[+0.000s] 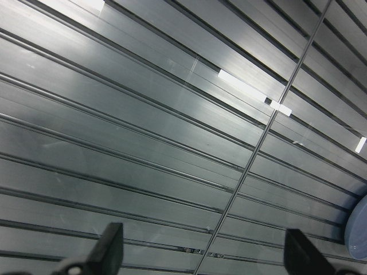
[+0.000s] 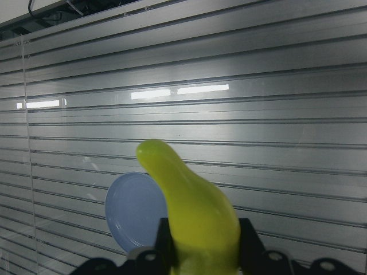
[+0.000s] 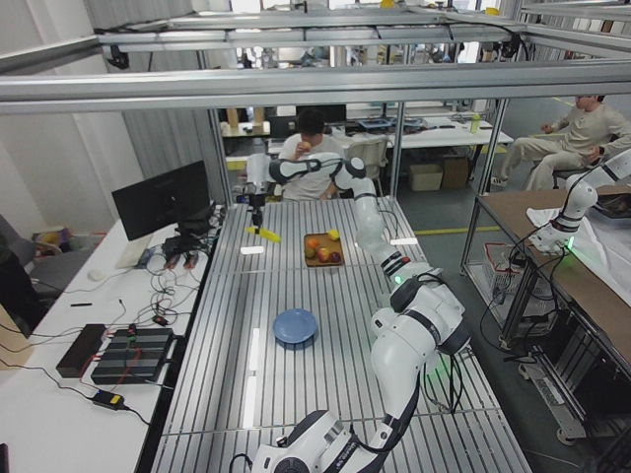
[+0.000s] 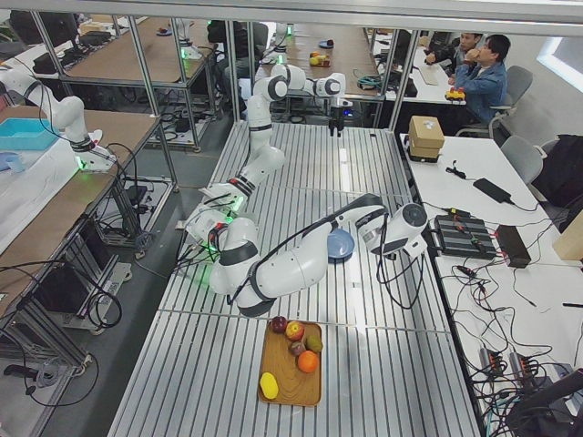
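Note:
My right gripper (image 3: pixel 256 225) is shut on a yellow banana (image 2: pixel 195 206), raised over the far left of the slatted table in the camera left view. A blue plate (image 3: pixel 295 326) lies mid-table, below and beyond the banana in the right wrist view. My left gripper (image 4: pixel 335 126) is at the opposite end in the camera right view; its wrist view shows two blurred fingertips wide apart over bare slats, the plate at the right edge. A wooden tray (image 4: pixel 291 390) holds several fruits, including an orange (image 4: pixel 308 361) and a lemon (image 4: pixel 269 385).
A white side desk (image 3: pixel 59 424) with electronics, cables and a monitor (image 3: pixel 161 207) runs along the table. Another bench (image 3: pixel 601 256) with a robot arm stands on the other side. Much of the slatted surface around the plate is clear.

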